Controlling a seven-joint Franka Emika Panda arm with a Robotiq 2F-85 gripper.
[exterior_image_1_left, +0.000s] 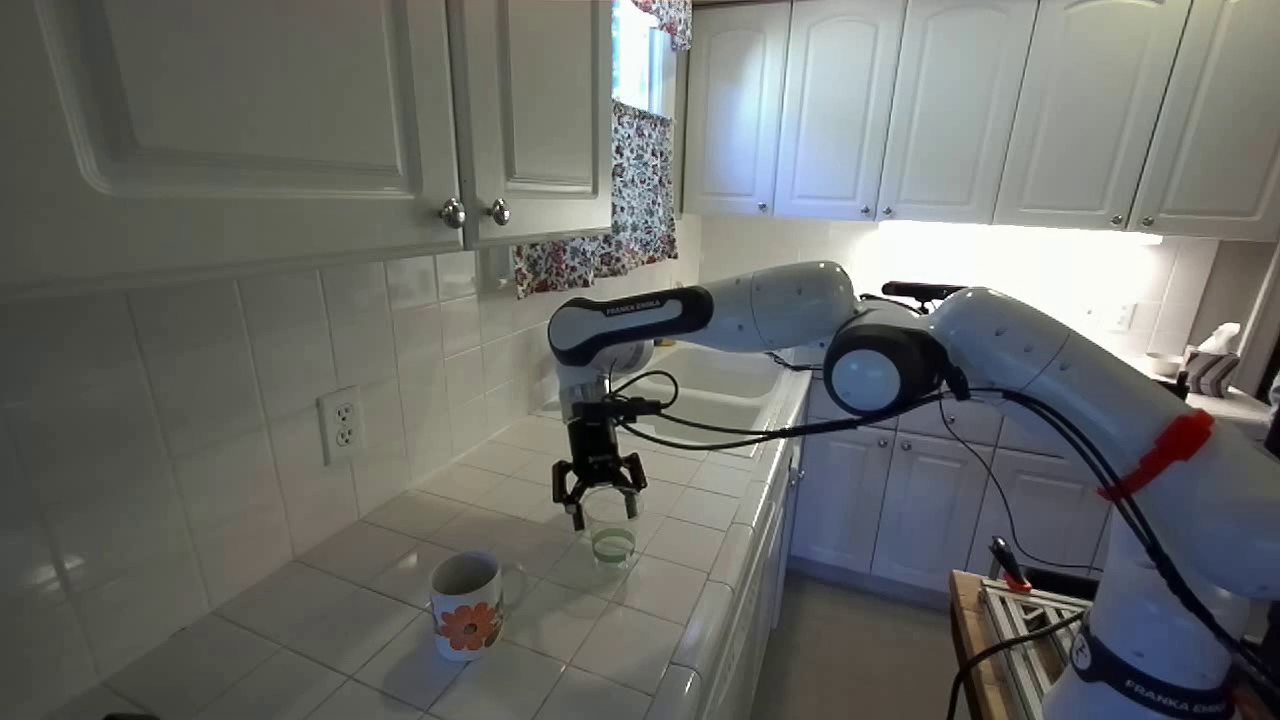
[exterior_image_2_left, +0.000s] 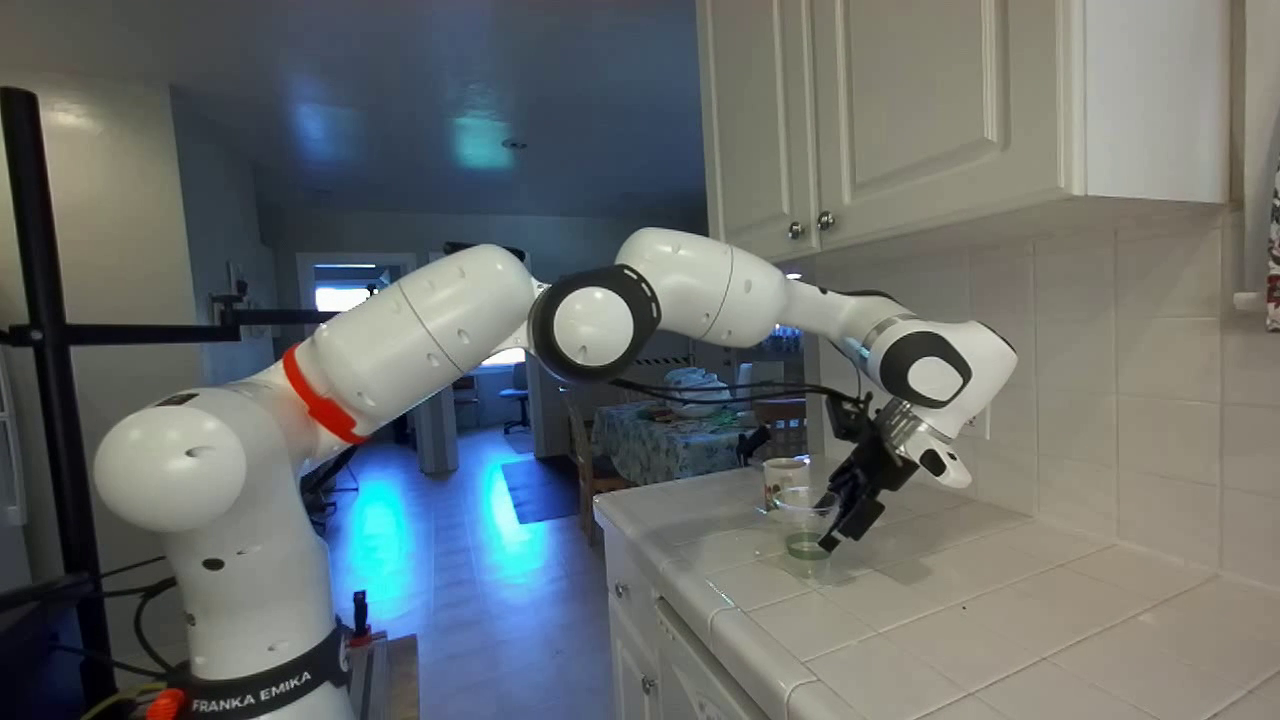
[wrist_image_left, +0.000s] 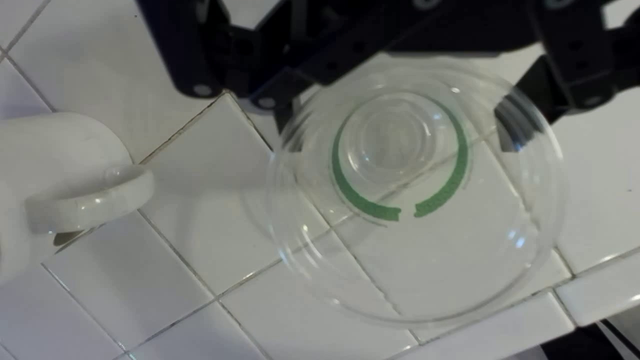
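On the tiled counter stands a clear cup (wrist_image_left: 408, 264) with a green band near its base, upright. My gripper (exterior_image_1_left: 605, 518) is open and tilted over the cup's rim. In the wrist view its dark fingers (wrist_image_left: 511, 129) are spread on either side of the cup's upper part; whether they touch the plastic cannot be told. Nothing is clamped. A white mug (exterior_image_1_left: 467, 606) with an orange flower sits apart from the cup, its handle turned toward the cup.
A tiled wall (exterior_image_1_left: 180, 444) with an outlet runs along the counter, and cabinets (exterior_image_1_left: 240, 132) hang above. The counter's front edge (exterior_image_1_left: 710, 612) lies close to the cup. A sink (exterior_image_1_left: 720, 372) is farther back. Bare tiles surround the cup.
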